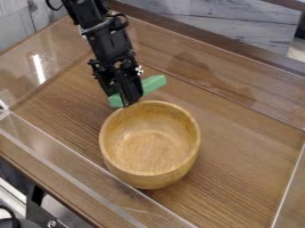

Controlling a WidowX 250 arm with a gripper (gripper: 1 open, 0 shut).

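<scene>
My black gripper [125, 89] reaches down from the upper left and is shut on a green object [150, 85], which sticks out to the right of the fingers. The held object hangs just above the back rim of a large tan bowl [149, 142] in the lower middle of the view. Its exact shape is partly hidden by the fingers.
The wooden table [238, 134] is clear to the right and behind the bowl. A marble-like backdrop [238, 27] stands at the back. The table's edge runs along the lower left, with dark cables beyond it.
</scene>
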